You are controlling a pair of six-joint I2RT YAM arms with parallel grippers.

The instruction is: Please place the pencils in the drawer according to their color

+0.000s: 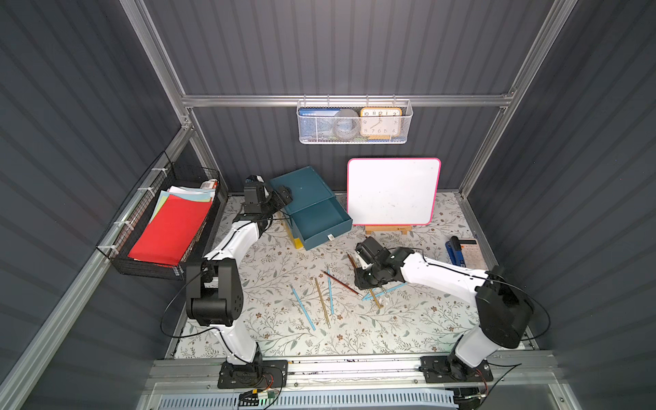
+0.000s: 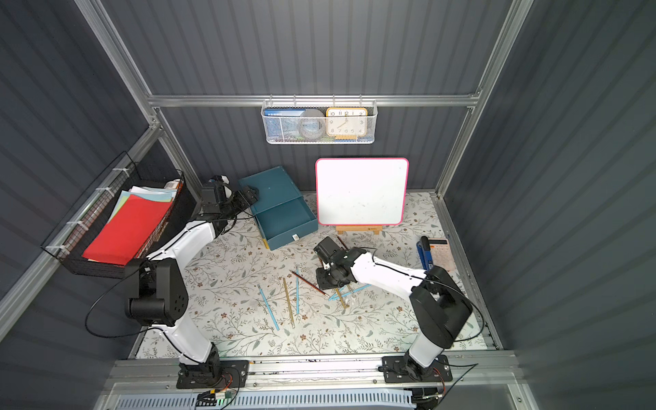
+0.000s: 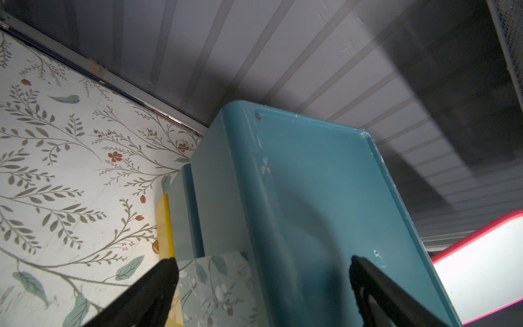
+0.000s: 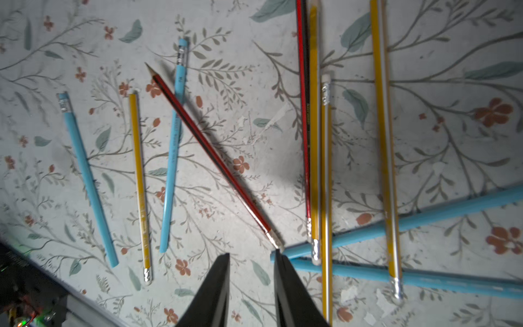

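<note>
Over the pencils hangs my right gripper, its fingers a little apart with nothing between them. The right wrist view shows one red pencil (image 4: 218,160) lying slanted and a second red pencil (image 4: 303,103) close beside several yellow pencils (image 4: 387,163). Blue pencils (image 4: 414,218) cross under the yellow ones. Farther left lie two blue pencils (image 4: 87,179) and one yellow pencil (image 4: 139,185). The teal box (image 1: 321,223) stands open at the back, its visible inside bare. My left gripper is open at its raised lid (image 3: 327,179); whether it touches is unclear.
A whiteboard (image 1: 393,191) stands at the back on a wooden stand. Blue tools (image 1: 456,253) lie at the far right. A black wire basket (image 1: 167,225) with red paper hangs at the left. The table's front strip (image 1: 382,335) is clear.
</note>
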